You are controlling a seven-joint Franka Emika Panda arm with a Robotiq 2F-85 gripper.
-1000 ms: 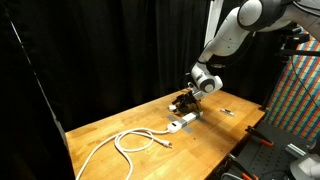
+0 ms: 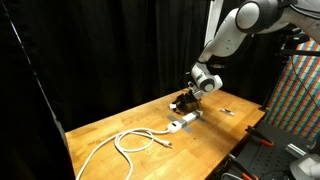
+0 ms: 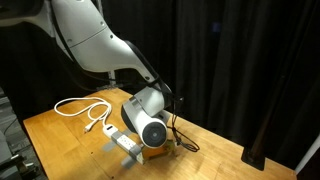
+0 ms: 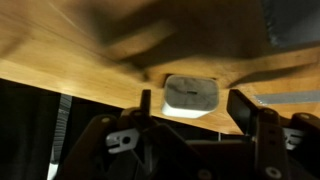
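In the wrist view a small pale block [image 4: 190, 94] with rounded corners lies between the two fingers of my gripper. A gap shows on either side of it, so the fingers are apart and not closed on it. In exterior view 1 the gripper [image 2: 184, 103] is low over the far part of the wooden table, where its dark fingers hide most of what is under them. From the opposite side, in exterior view 2, the white wrist housing [image 3: 152, 132] covers much of the gripper.
A white power strip [image 2: 184, 121] lies close to the gripper, its white cable [image 2: 122, 134] looping across the table [image 2: 100, 128]. Small flat items [image 2: 227, 112] rest to the right. Black curtains [image 2: 90, 60] hang behind the table; its left part beyond the cable is bare.
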